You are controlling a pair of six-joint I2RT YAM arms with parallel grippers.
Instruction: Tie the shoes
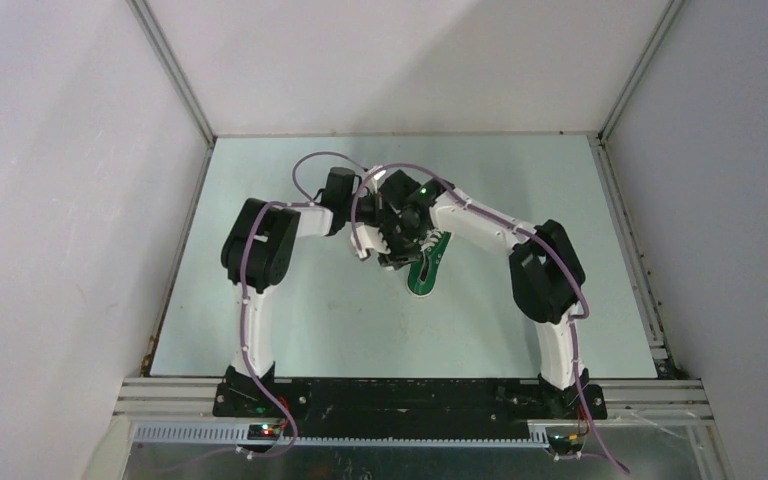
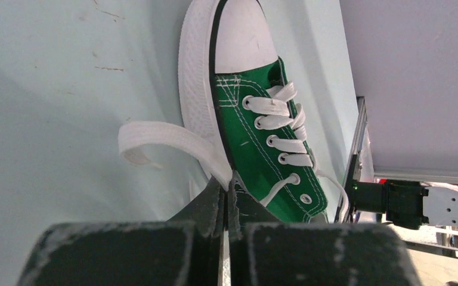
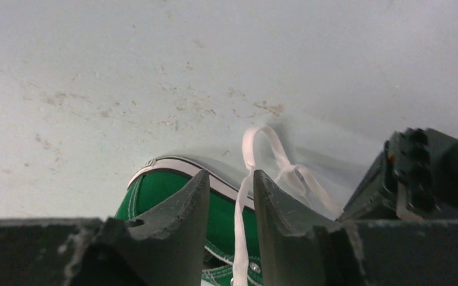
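Observation:
A green canvas shoe (image 1: 423, 275) with white toe and laces lies mid-table, partly under both arms in the top view. In the left wrist view my left gripper is shut on a white lace (image 2: 179, 140), which loops out beside the shoe (image 2: 256, 137). In the right wrist view my right gripper is part open, its tips either side of a white lace (image 3: 241, 226) hanging over the shoe's heel (image 3: 161, 187); whether it touches the lace I cannot tell.
The pale table (image 1: 280, 320) is clear at its front and right. White walls surround it. The two arms are close together over the shoe, my right wrist crowding the left.

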